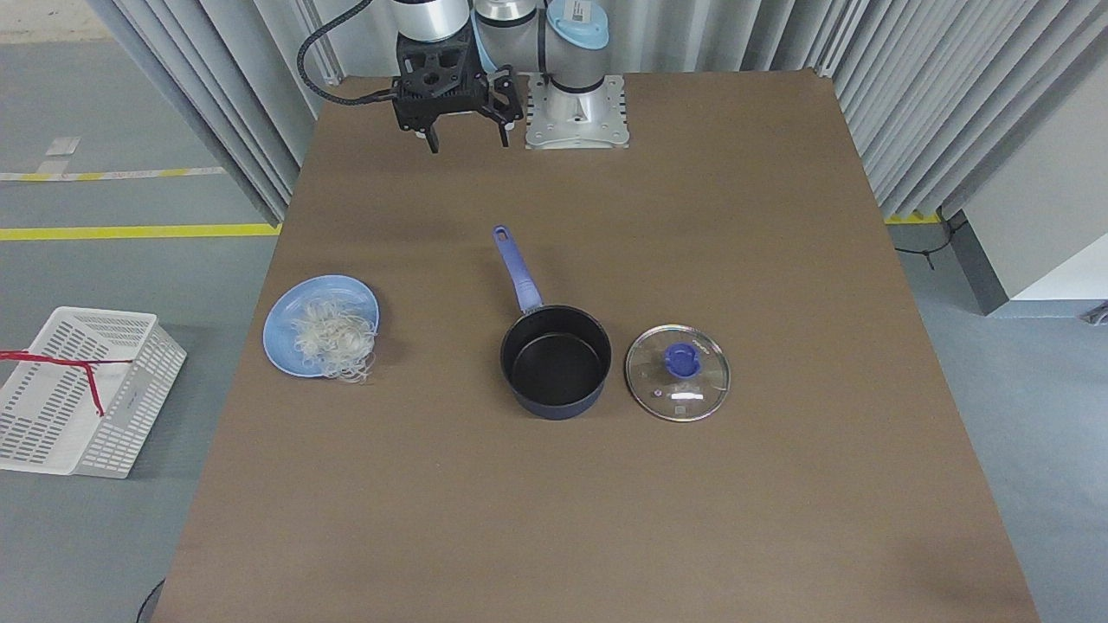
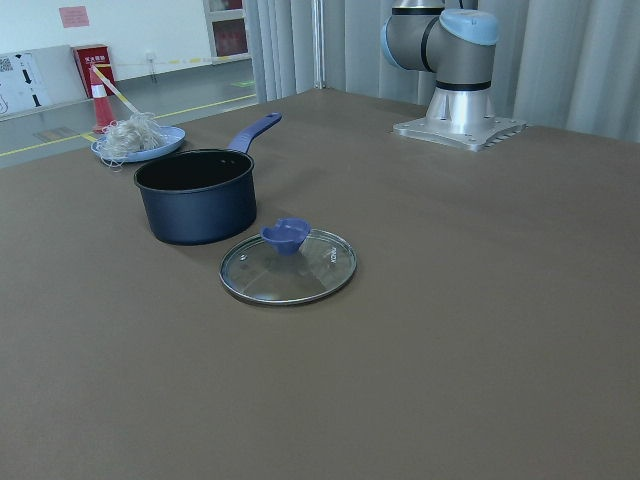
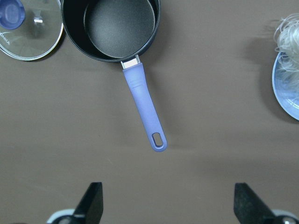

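My gripper hangs over the back of the table; in the wrist view its two black fingers stand wide apart at the bottom, open and empty. A dark saucepan with a blue handle sits mid-table, handle toward me. To its right in the front view lies a glass lid with a blue knob. On the left, a blue plate carries a loose heap of white noodles, some strands hanging over the rim.
The brown table is otherwise bare. A white plastic basket stands on the floor to the left. The robot base is at the back edge, with curtains behind it.
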